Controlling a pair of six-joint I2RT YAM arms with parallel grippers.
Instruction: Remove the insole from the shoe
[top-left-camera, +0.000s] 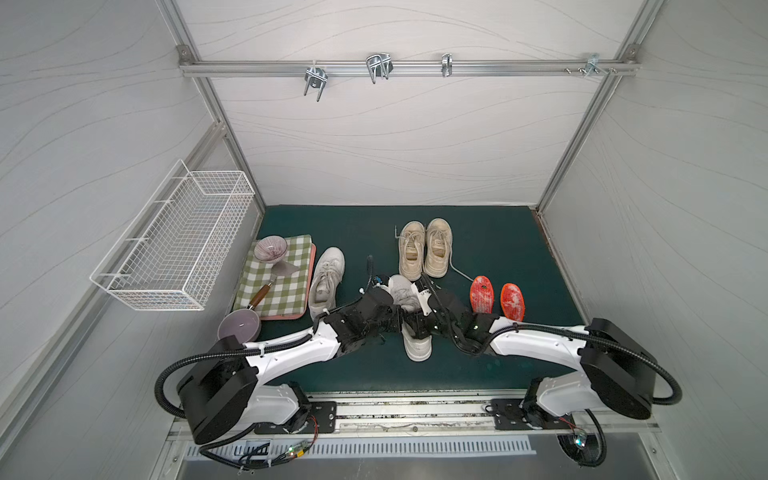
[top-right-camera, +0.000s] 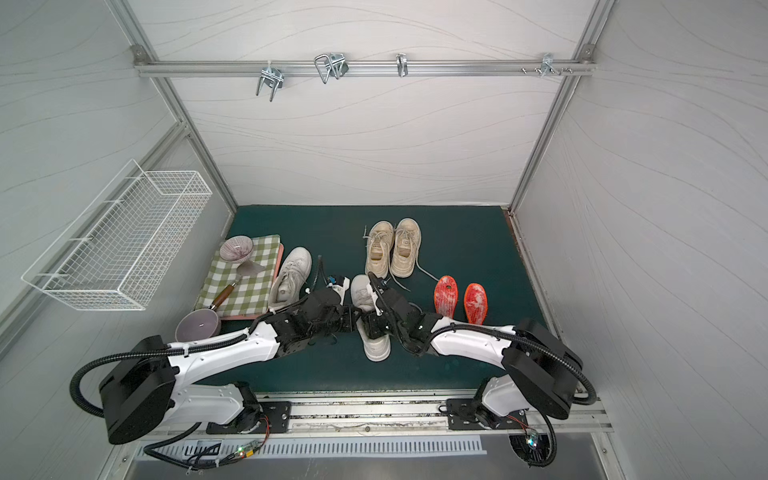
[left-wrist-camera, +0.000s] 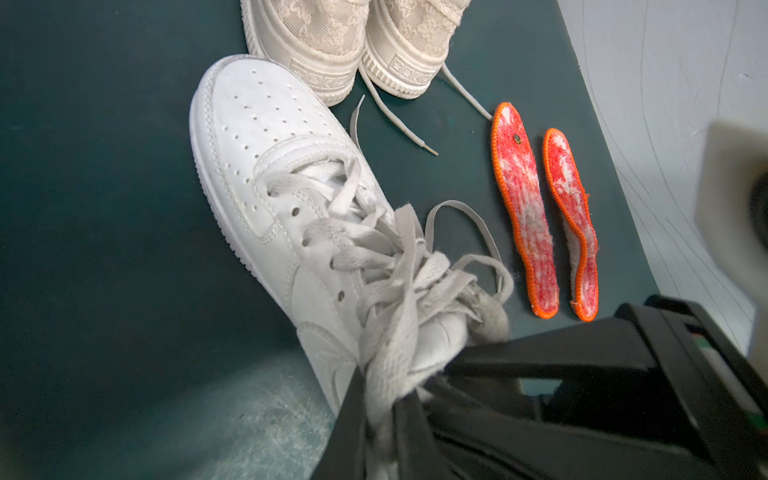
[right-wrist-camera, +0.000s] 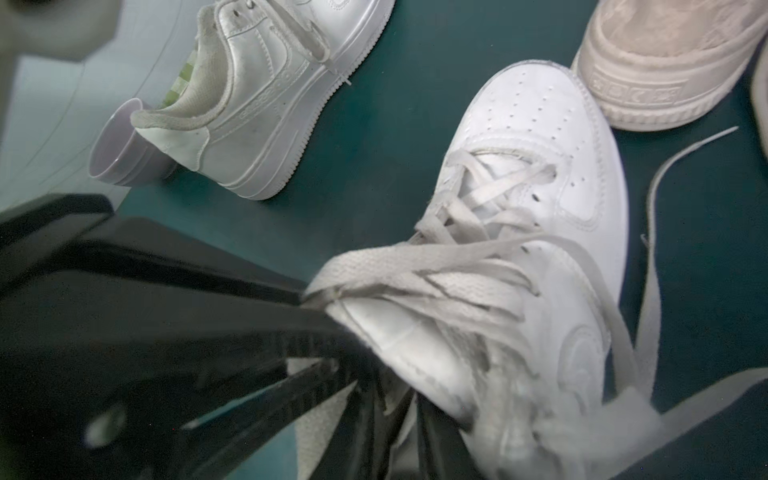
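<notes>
A white sneaker (left-wrist-camera: 264, 152) lies in the middle of the mat, its toe pointing away. In the left wrist view my left gripper is shut on its grey-white laces (left-wrist-camera: 388, 360) near the tongue. My right gripper reaches down at the shoe's opening, its fingers (right-wrist-camera: 440, 440) a little apart, with a pale surface showing in the narrow gap. No insole can be made out inside this shoe; the grippers and the tongue (right-wrist-camera: 408, 340) cover the opening. A second white sneaker (top-left-camera: 326, 280) stands to the left.
Two red insoles (top-left-camera: 481, 294) lie on the mat at the right. Beige shoes (top-left-camera: 424, 248) stand just beyond the sneaker's toe. To the left are a checked cloth (top-left-camera: 300, 268), a purple bowl and a wire basket (top-left-camera: 180, 240). Bare mat lies behind the second sneaker.
</notes>
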